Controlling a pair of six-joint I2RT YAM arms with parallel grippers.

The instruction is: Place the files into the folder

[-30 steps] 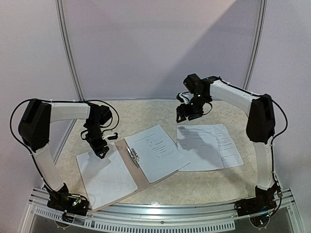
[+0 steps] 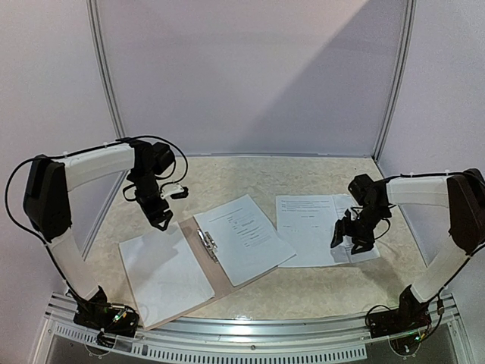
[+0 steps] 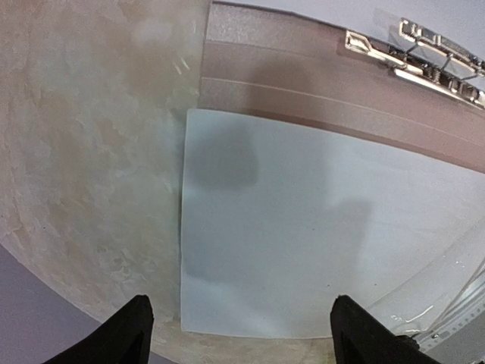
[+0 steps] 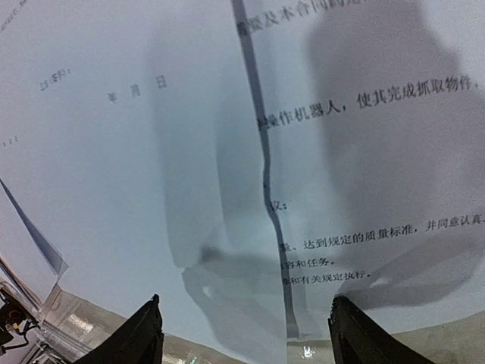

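An open tan folder point(image 2: 222, 282) with a metal clip point(image 2: 209, 246) lies at the left-centre, holding a white sheet point(image 2: 163, 284) on its left half and a printed sheet point(image 2: 239, 235) on its right. To its right, two overlapping printed papers point(image 2: 303, 231) lie on the table; the right wrist view shows their overlapping edge point(image 4: 269, 189). My right gripper is open, low over these papers. My left gripper is open above the folder's upper-left corner, with nothing between its fingers.
The tabletop point(image 2: 288, 174) is clear along the back and front. Pale walls surround it at the back and sides, and a metal rail point(image 2: 250, 327) runs along the front edge.
My right gripper has come from the back middle down and rightward onto the loose papers. My left gripper has risen slightly. The papers and folder look unmoved.
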